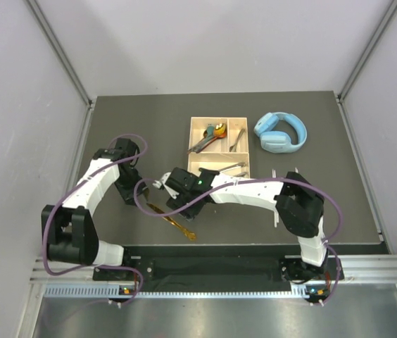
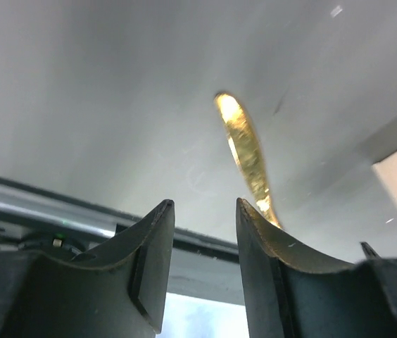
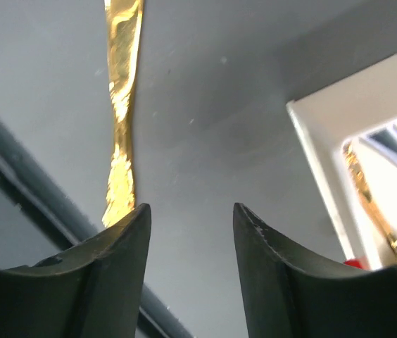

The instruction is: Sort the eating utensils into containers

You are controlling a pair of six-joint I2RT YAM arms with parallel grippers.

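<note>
A gold utensil (image 1: 174, 223) lies on the dark table below the grippers, its handle end toward the lower right; it also shows in the left wrist view (image 2: 248, 151) and the right wrist view (image 3: 121, 120). My left gripper is open above the table, left of it. My right gripper is open, with the utensil off to the left of its fingers. The wooden organizer (image 1: 191, 130) holds gold, silver and other utensils in several compartments; its near part is partly hidden by the right arm.
Blue headphones (image 1: 278, 141) lie right of the organizer. White utensils (image 1: 276, 218) lie on the table at the right, near the right arm. The table is clear at the back left. A dark edge runs along the front.
</note>
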